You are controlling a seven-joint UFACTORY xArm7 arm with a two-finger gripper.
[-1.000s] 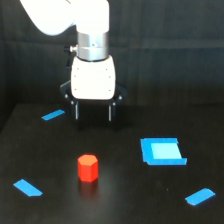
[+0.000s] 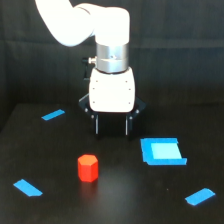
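Observation:
A red hexagonal block (image 2: 88, 168) stands on the dark table, left of centre and toward the front. To its right and farther back, blue tape frames a pale square (image 2: 165, 151) with nothing on it. My gripper (image 2: 112, 126) hangs behind the block and a little to its right, left of the taped square. Its two dark fingers (image 2: 97, 123) are spread wide apart, and no object shows between them. The fingertips are hard to make out against the dark background.
Strips of blue tape mark the table: one at the back left (image 2: 53, 115), one at the front left (image 2: 28, 188) and one at the front right (image 2: 200, 197). Apart from the block, the dark surface looks clear of objects.
My gripper has shifted to the right and lower in the view, its fingers still apart. The red block and the taped square are where they were.

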